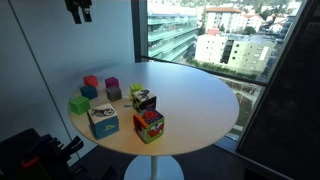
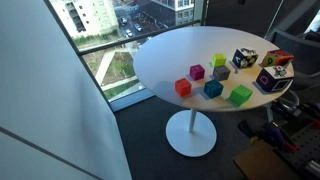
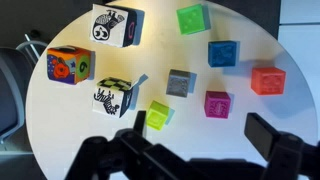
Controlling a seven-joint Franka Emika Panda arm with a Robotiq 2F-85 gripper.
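Note:
High above the round white table (image 3: pixel 200 148), my gripper points downward with its fingers wide apart and nothing between them; exterior view 1 has it at the top left, well clear of everything. Below lie small coloured blocks: green (image 3: pixel 190 18), blue (image 3: pixel 223 53), red-orange (image 3: pixel 267 80), grey (image 3: pixel 179 83), magenta (image 3: pixel 217 104) and yellow-green (image 3: pixel 157 115). Three larger picture boxes sit left of them in the wrist view: a white one with a zebra (image 3: pixel 112 97), a black-and-white one (image 3: pixel 117 25) and a colourful one (image 3: pixel 69 63).
A thin strip-like mark (image 3: pixel 140 80) runs beside the zebra box. Much of the tabletop (image 1: pixel 195 90) on the window side is bare. A big window (image 1: pixel 205 45) lies behind the table, with a dark panel (image 1: pixel 285 110) at the right.

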